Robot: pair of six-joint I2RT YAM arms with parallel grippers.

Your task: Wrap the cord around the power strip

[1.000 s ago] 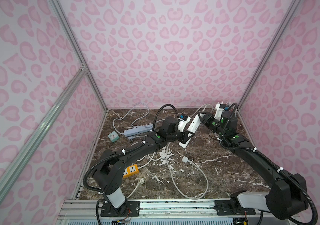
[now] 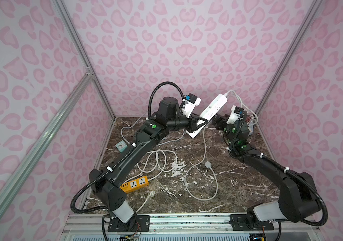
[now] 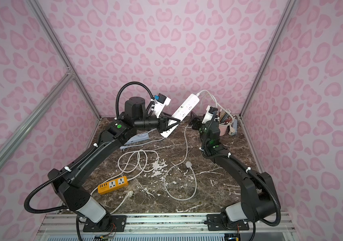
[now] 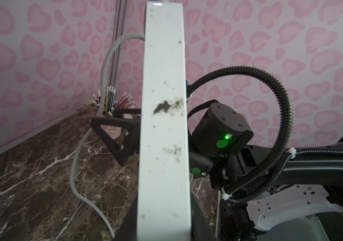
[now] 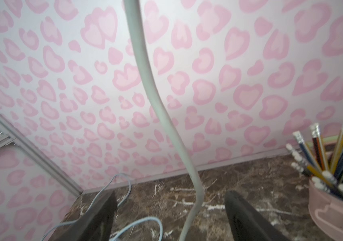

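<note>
My left gripper (image 2: 202,123) is shut on a white power strip (image 2: 215,106), held tilted in the air above the back of the table. In the left wrist view the strip's plain scuffed underside (image 4: 164,132) fills the middle. From the strip's upper end the white cord (image 2: 253,111) arcs to the right and down past my right arm. The rest of it reaches the table, where its plug (image 2: 208,165) lies. My right gripper stands open, its blurred fingers apart. Between them in the right wrist view runs a length of cord (image 5: 165,120), not visibly pinched.
A pencil cup (image 5: 332,208) stands at the back right, near my right gripper. An orange power strip (image 3: 112,184), a looped white cord (image 3: 139,162) and a grey-blue strip (image 3: 137,138) lie at left. Table right of the plug is clear.
My left gripper has risen with the white strip over the last second. The right gripper was at the strip's upper end and is now away from it. The cord and plug shifted.
</note>
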